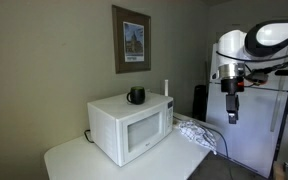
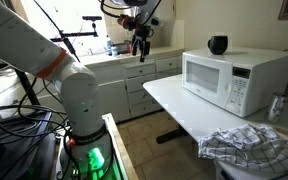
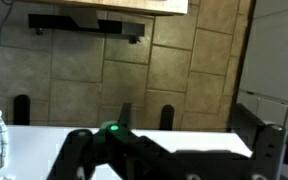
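My gripper (image 1: 232,115) hangs at the right side in the first exterior view, pointing down and well away from the microwave. In the second exterior view the gripper (image 2: 140,48) is at the upper left, beyond the table. Dark gripper parts (image 3: 169,135) stand apart at the bottom of the wrist view, with no object between them. A white microwave (image 1: 134,128) rests on the white table, its door closed. The black mug (image 2: 218,45) stands upright on top of it. To the microwave's right lies a crumpled checked cloth (image 2: 249,148).
The white table (image 2: 179,100) has a bare stretch in front of the microwave. A metal canister (image 2: 276,107) stands beside the microwave. Tiled floor (image 3: 124,83) fills most of the wrist view. Drawers (image 2: 139,85) are behind the arm. A framed picture (image 1: 132,40) hangs on the wall.
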